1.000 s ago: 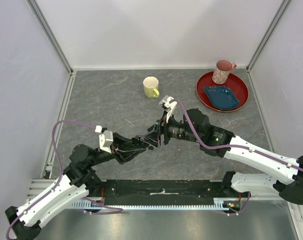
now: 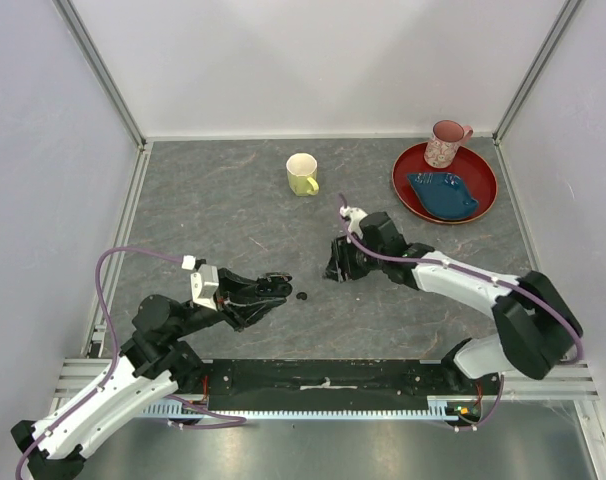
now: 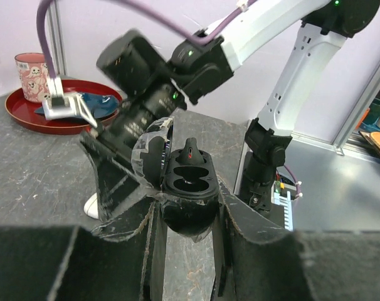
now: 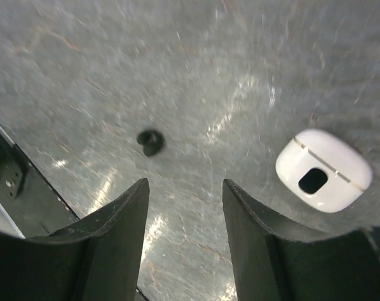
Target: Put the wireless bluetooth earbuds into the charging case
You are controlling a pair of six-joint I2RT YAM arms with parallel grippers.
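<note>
My left gripper (image 2: 275,290) holds the open black charging case (image 3: 190,191) upright, with a clear film round it and two rounded wells showing in the left wrist view. My right gripper is open above the table, right of the left one. Below it in the right wrist view lie a small black earbud (image 4: 150,141) and a white case-like object (image 4: 323,169) with a dark oval window. In the top view the earbud (image 2: 302,296) sits just right of the left gripper.
A yellow mug (image 2: 299,172) stands at the back; a red plate (image 2: 409,163) with a blue dish (image 2: 441,196) and patterned mug (image 2: 445,143) sits back right. The left of the grey table is clear.
My right arm has pulled away from the case and is now lower over the table just right of centre. My left gripper stays with the case in about the same place.
</note>
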